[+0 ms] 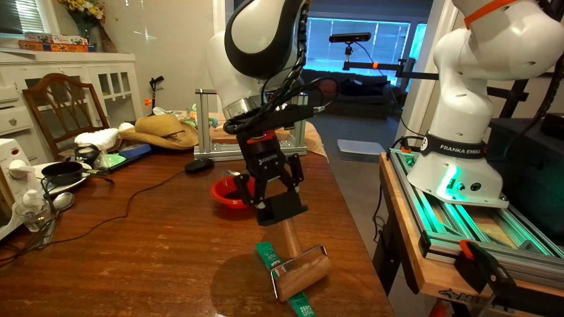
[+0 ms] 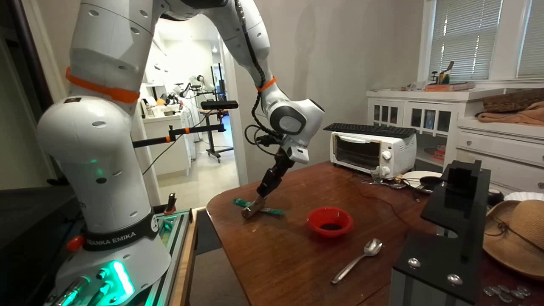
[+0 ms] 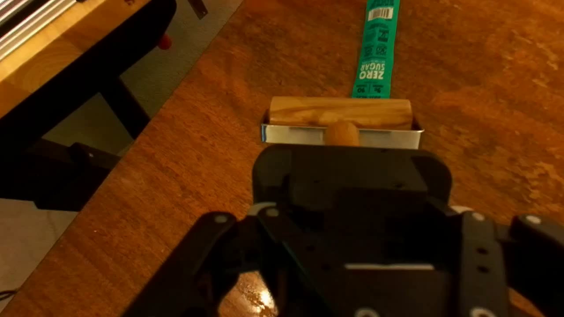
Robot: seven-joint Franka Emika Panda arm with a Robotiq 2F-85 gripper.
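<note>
My gripper [image 1: 283, 208] is shut on the handle of a wooden roller [image 1: 304, 272] with a metal frame. The handle [image 1: 290, 237] slants down from the fingers to the roller head. A long green packet [image 1: 268, 254] lies on the table, crossed by the roller, with an end showing on either side. From exterior view 2 the roller [image 2: 253, 208] appears low over the packet [image 2: 274, 211]; whether it presses on it I cannot tell. In the wrist view the roller [image 3: 338, 112] lies beyond the gripper, and the packet [image 3: 376, 53] extends away from it.
A red bowl [image 2: 330, 232] stands behind the gripper, with a spoon [image 2: 357, 261] farther off. The table edge [image 1: 351, 222] runs close along the roller's right side. A toaster oven [image 2: 372, 151] and dishes occupy the far side. Bare table [image 1: 148, 253] stretches out to the left.
</note>
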